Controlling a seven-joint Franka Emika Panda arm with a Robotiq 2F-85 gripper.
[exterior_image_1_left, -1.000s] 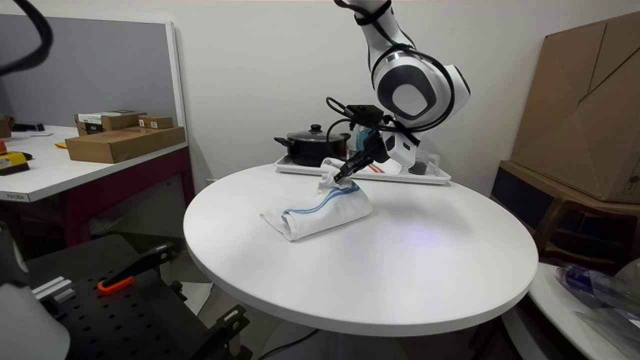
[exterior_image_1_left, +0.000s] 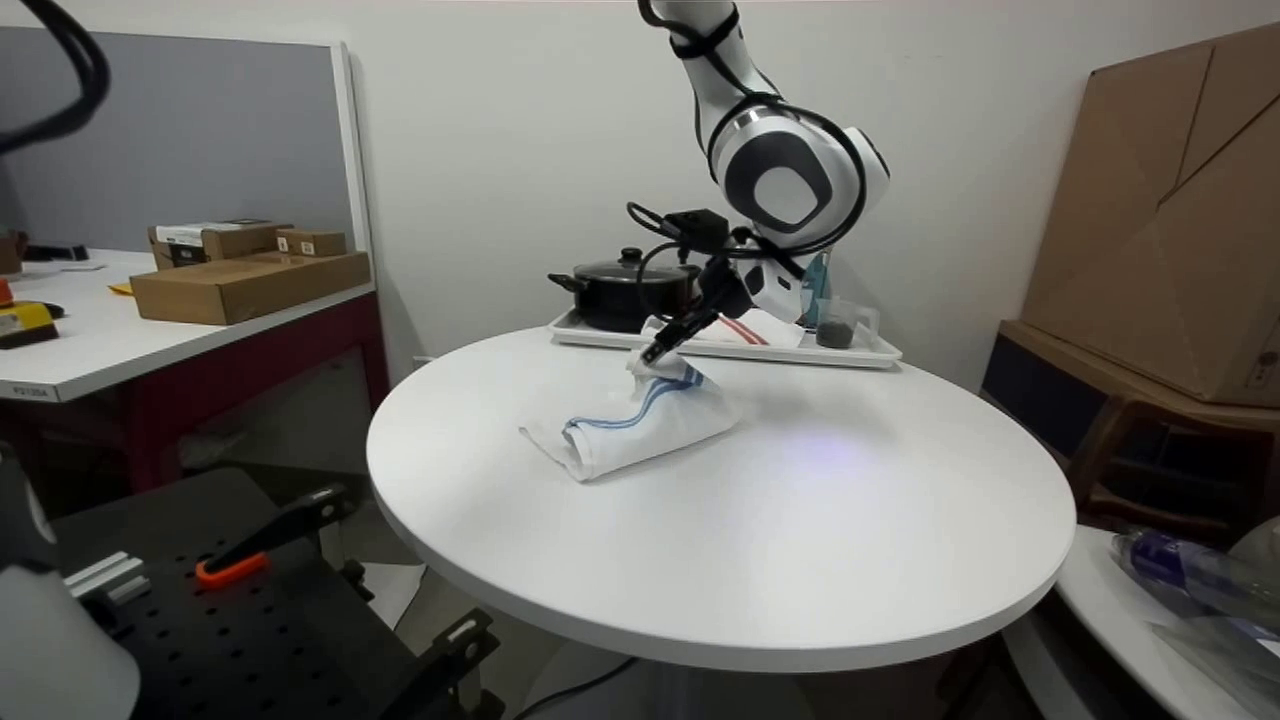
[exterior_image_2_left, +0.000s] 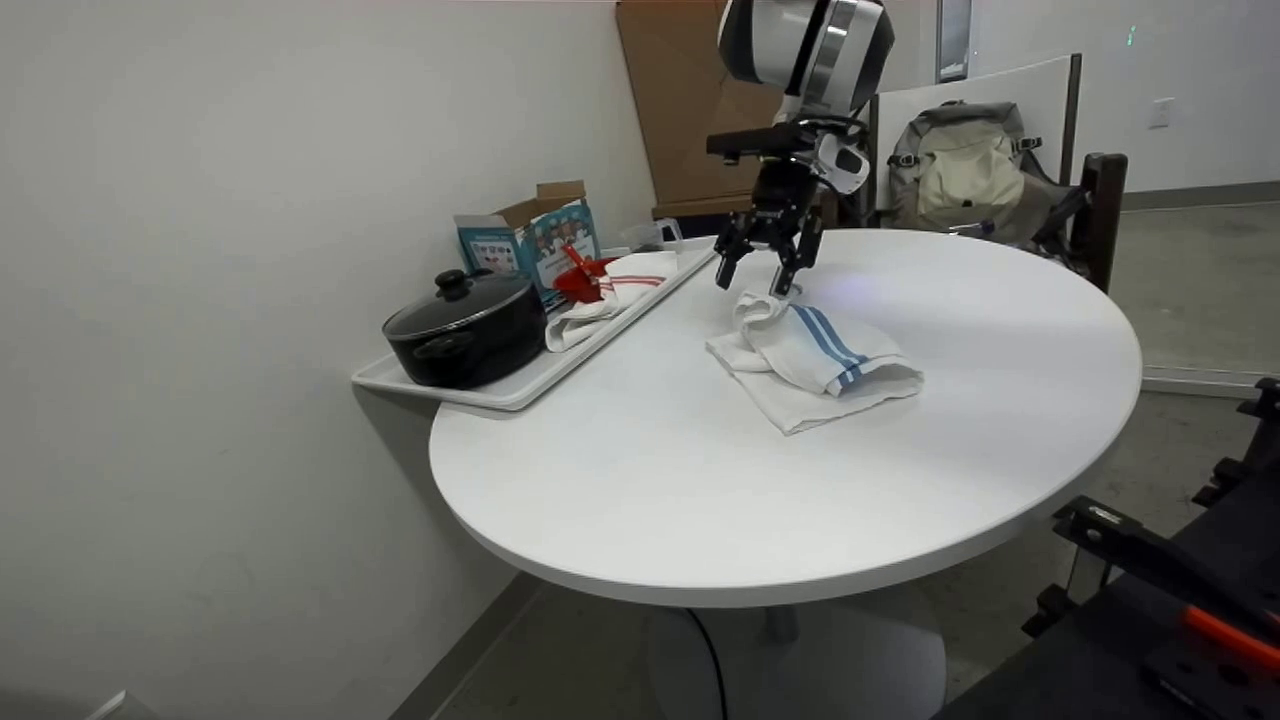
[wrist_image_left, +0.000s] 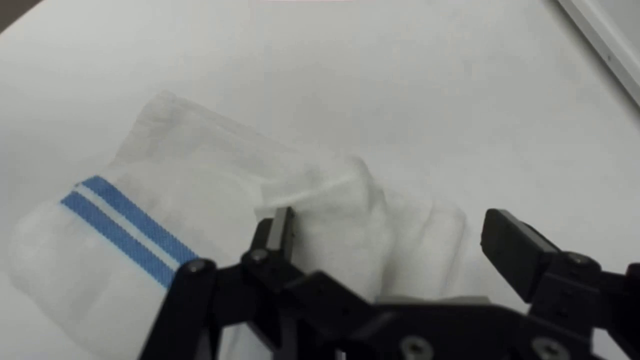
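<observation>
A white towel with blue stripes (exterior_image_1_left: 662, 426) lies bunched and partly folded over itself on the round white table (exterior_image_1_left: 768, 540). At the towel's tray-side end is my gripper (exterior_image_2_left: 752, 288), its two fingers spread wide apart. In the wrist view, one finger (wrist_image_left: 279, 234) is over the towel (wrist_image_left: 204, 162), perhaps touching it. The other finger (wrist_image_left: 516, 252) stands past the towel's edge above bare table. Nothing is gripped between them; the towel's folded end lies beneath the gap. The gripper's body hides the near part of the towel.
Along the table's wall side sits a white tray (exterior_image_2_left: 546, 382) bearing a lidded black pot (exterior_image_2_left: 468, 330), a red-striped cloth (exterior_image_2_left: 624, 288), a red item (exterior_image_2_left: 581, 278) and a blue box (exterior_image_2_left: 534, 240). The rest of the tabletop is clear.
In exterior view 1, the arm and gripper have shifted left. The towel's raised end has sunk lower; the rest of the towel stays in place.
</observation>
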